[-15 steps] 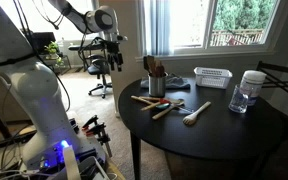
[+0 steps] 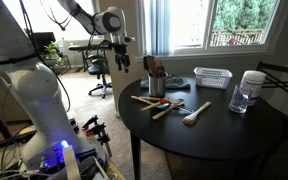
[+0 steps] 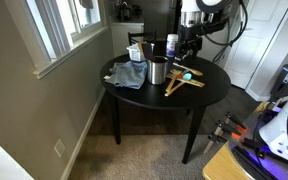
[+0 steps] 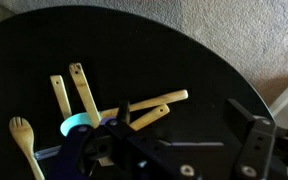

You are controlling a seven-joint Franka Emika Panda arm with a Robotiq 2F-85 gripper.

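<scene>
My gripper (image 2: 122, 62) hangs pointing down at the left of the round black table. In the wrist view the fingers (image 4: 108, 145) stand wide apart, open, with nothing held between them. Several wooden utensils lie on the table, among them a slotted or forked one (image 4: 24, 137) and two crossed light handles (image 4: 164, 101). A teal piece (image 4: 74, 124) shows among them. Behind them a metal holder (image 3: 157, 72) stands upright with utensils in it. A wooden spoon (image 2: 195, 114) lies apart, nearer the table's middle.
A white basket (image 2: 212, 77) stands at the back, and a clear drinking glass (image 2: 246, 92) at the right. A grey-blue cloth (image 3: 129, 75) lies beside the holder. Much of the table's front and right is bare. A dark chair (image 2: 284, 85) is behind.
In exterior view 1 my gripper has shifted a little to the right, toward the table. The objects on the table look unmoved.
</scene>
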